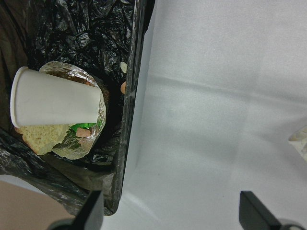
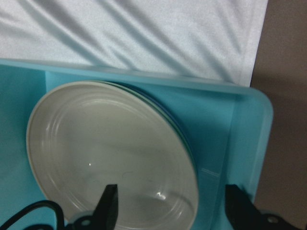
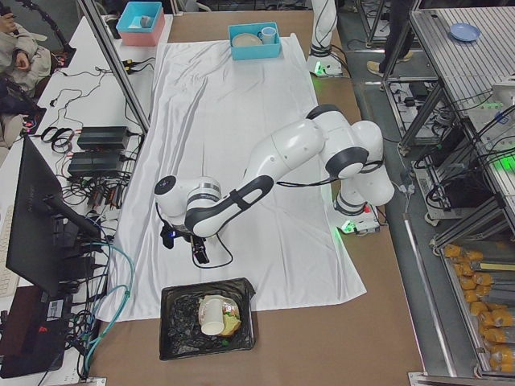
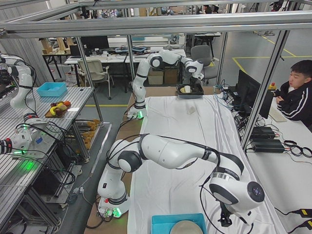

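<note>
A black bin lined with plastic [image 3: 181,338] holds a white paper cup [image 1: 57,96], bread [image 1: 43,136] and crumpled foil [image 1: 88,143]. My left gripper hangs open over the cloth beside that bin, nothing between its fingers. In the right wrist view a blue tub [image 2: 244,129] holds stacked plates, a cream one [image 2: 110,143] on top; my right gripper is open above them, fingers apart and empty.
A white cloth [image 3: 225,96] covers most of the table between the two containers and is largely clear. A crumpled pale item [image 1: 300,141] lies on it. Monitors and cables [image 3: 32,233] line one side.
</note>
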